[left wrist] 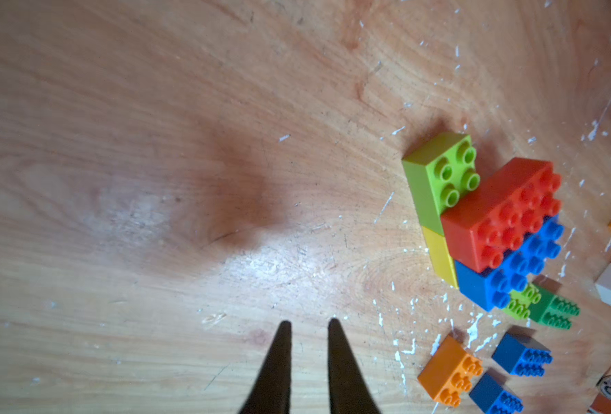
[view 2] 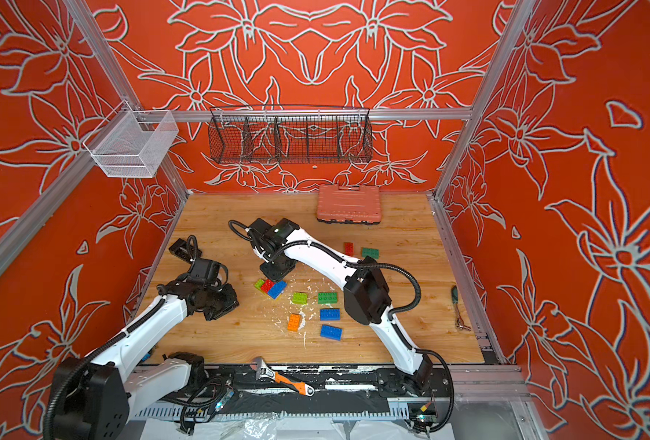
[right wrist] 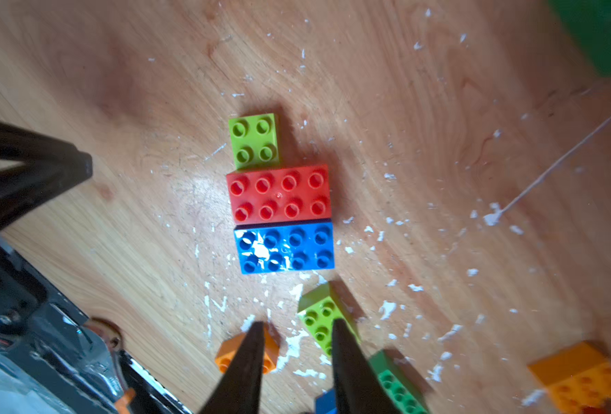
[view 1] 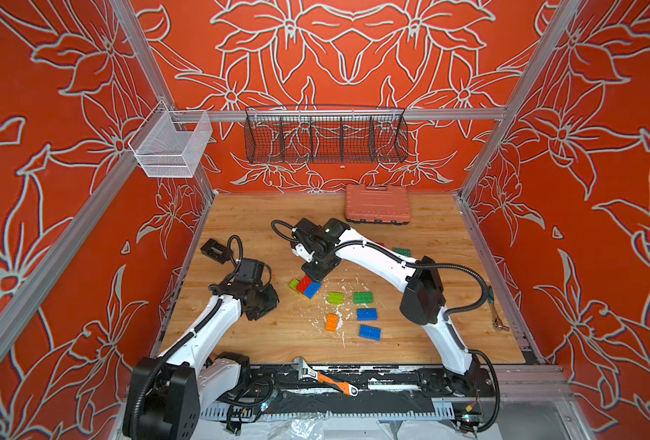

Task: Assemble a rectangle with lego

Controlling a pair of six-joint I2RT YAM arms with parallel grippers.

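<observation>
A block of joined bricks stands on the table: a red brick, a blue brick, a small lime brick, with a yellow brick under the red and blue ones. In the right wrist view the lime piece, the red brick and the blue brick lie in a row. My right gripper hovers above the block, its fingers apart with nothing between them. Left of the block, my left gripper is also apart at the tips and empty over bare wood.
Loose bricks lie in front and right: a lime brick, a green brick, two blue ones and an orange brick. A red case stands at the back. The table's left side has free wood.
</observation>
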